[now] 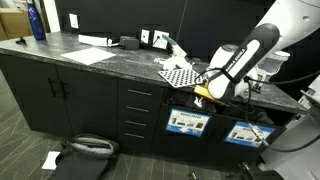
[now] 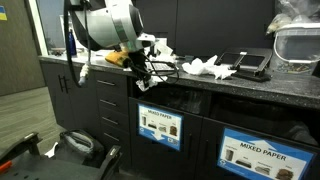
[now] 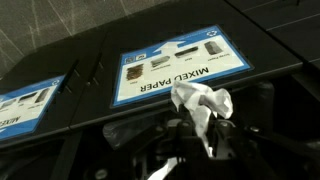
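Observation:
A crumpled white paper (image 3: 203, 101) is pinched in my gripper, whose dark fingers are partly lost in shadow in the wrist view. Exterior view 2 has the white paper (image 2: 146, 82) hanging below the gripper (image 2: 151, 70), just in front of the counter's edge. Under it is a dark open slot above a cabinet front with a blue and white "MIXED PAPER" label (image 2: 160, 124). That label (image 3: 178, 68) appears upside down in the wrist view, just beyond the paper. How deep the paper sits relative to the slot is hard to tell.
A second "MIXED PAPER" label (image 1: 249, 134) marks the neighbouring front. On the counter (image 1: 140, 65) lie a white perforated tray (image 1: 180, 77), more crumpled paper (image 2: 207, 67) and a black tray (image 2: 247, 61). A dark bag (image 1: 87, 156) rests on the floor.

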